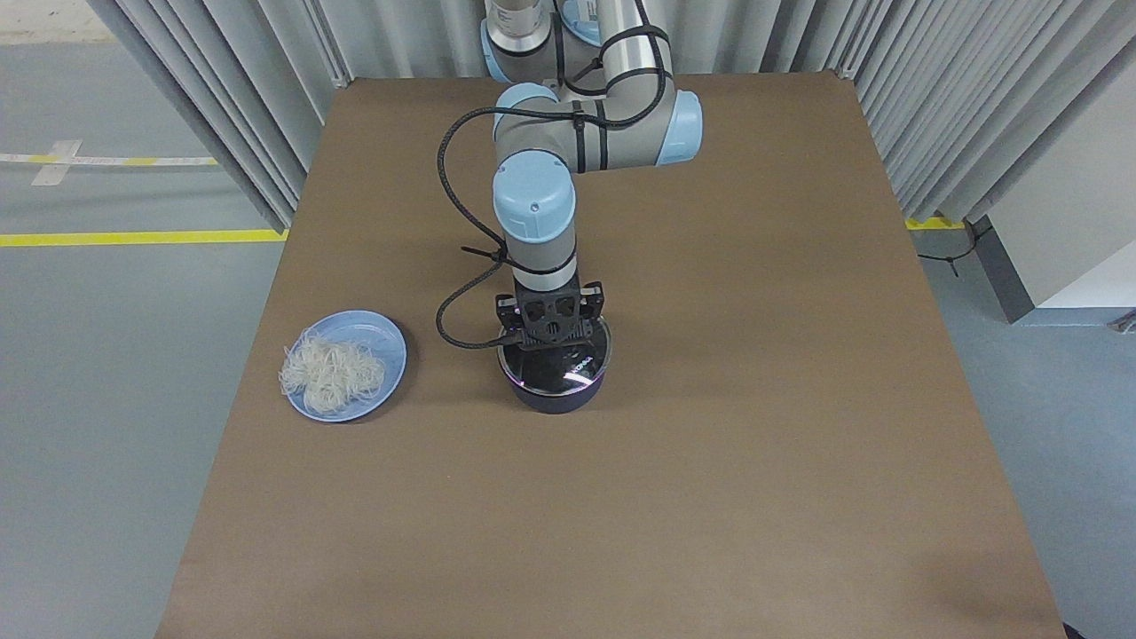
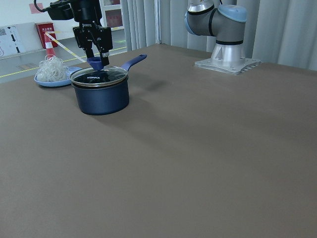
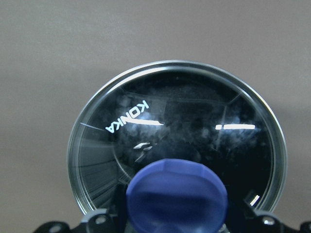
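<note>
A dark blue saucepan (image 2: pixel 101 101) with a glass lid (image 3: pixel 184 111) marked KONKA stands on the brown table (image 1: pixel 745 447), its handle pointing back in the left view. My gripper (image 2: pixel 97 62) is down at the lid's blue knob (image 3: pixel 176 199), its fingers at either side of it, apparently shut on it. In the front view the wrist hides the knob. Left of the pan in the front view, a blue plate (image 1: pixel 384 351) holds white noodle-like strands (image 1: pixel 330 378).
The rest of the table is clear around the pan and plate. The arm's base (image 2: pixel 229 64) stands at the table's back, with grey curtains behind it.
</note>
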